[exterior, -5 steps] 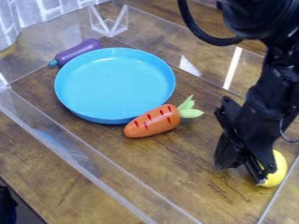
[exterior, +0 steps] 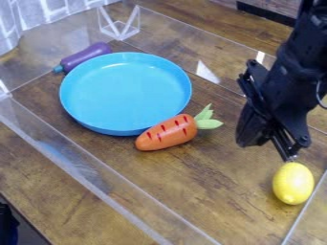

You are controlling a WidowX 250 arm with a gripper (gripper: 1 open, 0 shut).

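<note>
My black gripper (exterior: 265, 136) hangs at the right side of the view, above and behind a yellow lemon (exterior: 293, 183) lying on the wooden surface. The fingers look shut, with nothing seen between them. An orange toy carrot (exterior: 166, 134) with pale green leaves lies left of the gripper, beside the rim of a blue plate (exterior: 126, 124).
A purple eggplant (exterior: 82, 56) lies at the upper left, beside the plate. Clear plastic walls (exterior: 90, 191) border the wooden work area. The board between carrot and lemon is bare.
My gripper has risen and moved back, away from the lemon, which is now in full view and sits in about the same spot.
</note>
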